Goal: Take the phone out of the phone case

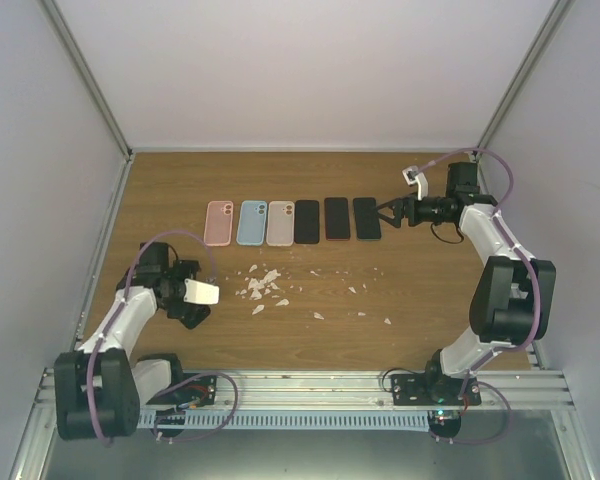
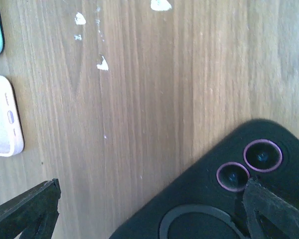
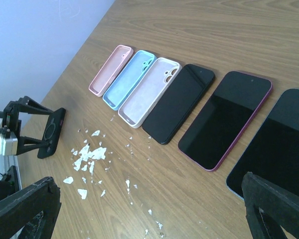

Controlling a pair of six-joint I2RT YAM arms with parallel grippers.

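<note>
A black phone case point(image 2: 189, 214) lies back up at the table's left, with a raised ring and two pink-rimmed camera lenses point(image 2: 232, 177) showing. The lenses suggest a phone inside, but its screen side is hidden. Over this case my left gripper stands open, its fingers point(image 3: 30, 104) spread and holding nothing. In the left wrist view the case sits low and to the right, running under the right finger. My right gripper point(image 1: 379, 214) is open and empty near the right end of the phone row.
Pink point(image 1: 219, 223), blue point(image 1: 252, 223) and pale point(image 1: 280, 223) empty cases lie in a row at the back. Beside them are three dark phones point(image 1: 307, 222). White flakes point(image 1: 264, 284) litter the middle; the right front of the table is clear.
</note>
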